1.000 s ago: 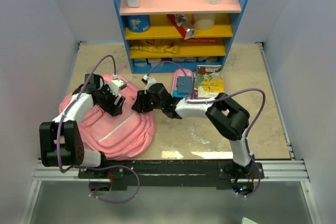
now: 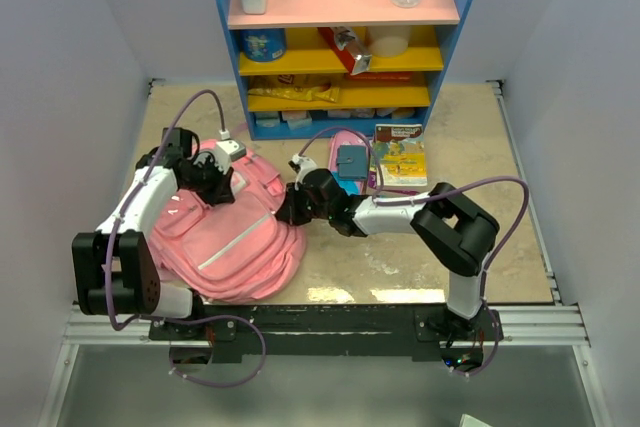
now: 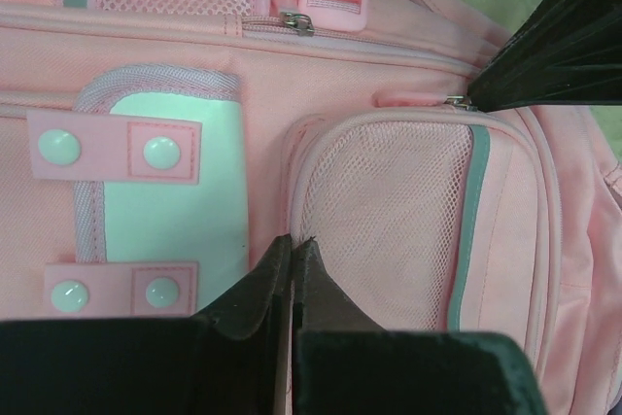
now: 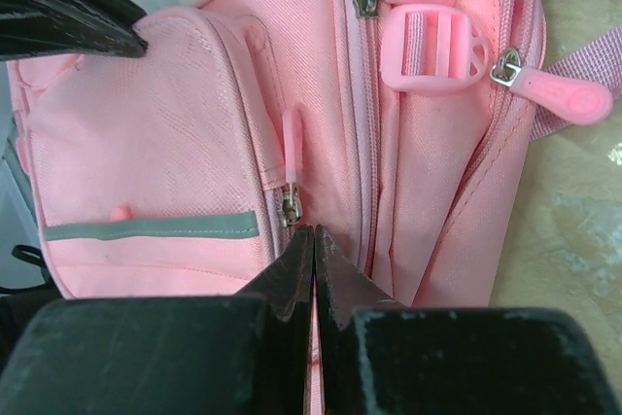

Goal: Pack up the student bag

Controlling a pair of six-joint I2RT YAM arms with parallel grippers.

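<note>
The pink backpack (image 2: 215, 237) lies flat on the left of the table. In the left wrist view, my left gripper is shut on the left edge of the bag's mesh front pocket (image 3: 389, 211), a thin bit of fabric between its tips. My right gripper is shut at the pocket's side, with nothing seen between its fingers. Just above its tips sits a metal slider with a pink zipper pull (image 4: 293, 148). A dark tip of the other arm shows at the pocket's corner in both wrist views. The bag's inside is hidden.
Right of the bag lie a pink case (image 2: 338, 152), a dark blue-grey item (image 2: 351, 161) and colourful books (image 2: 398, 157). A shelf unit (image 2: 340, 102) with packets and containers stands at the back. The far right side of the table is clear.
The bag's right side has shifted a little to the right. My right gripper has moved right and slightly toward the front; the left gripper has shifted only slightly. The fingers of my right gripper closed just next to the pink zipper pull at the pocket's side, without catching it.
</note>
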